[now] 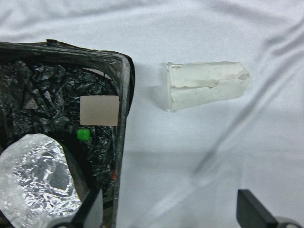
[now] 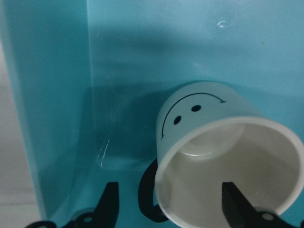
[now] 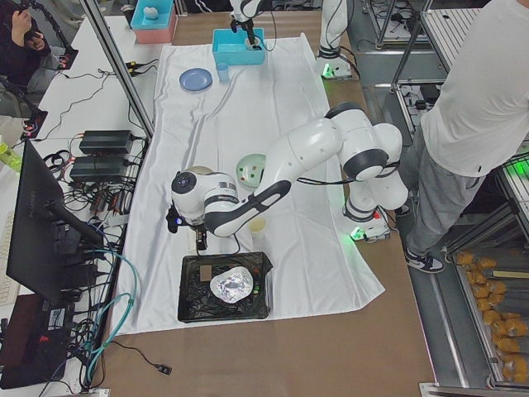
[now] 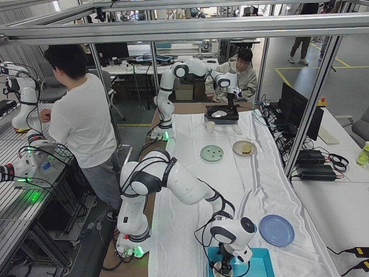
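My left gripper is open above the table, near the edge of a black bag-lined tray (image 3: 190,294) holding a foil-covered round item (image 1: 42,185) and a cardboard square (image 1: 99,110). A crumpled white paper carton (image 1: 206,85) lies on the cloth beside the tray. My right gripper is open over a blue bin (image 2: 52,118), around the near rim of a white smiley mug (image 2: 209,107) standing upright inside; its black handle is partly visible.
A beige plate (image 4: 239,147) with a yellow item, a green plate (image 4: 211,153), a blue plate (image 4: 276,230), a blue cup (image 3: 223,72) and a pale cup (image 4: 210,127) stand on the white cloth.
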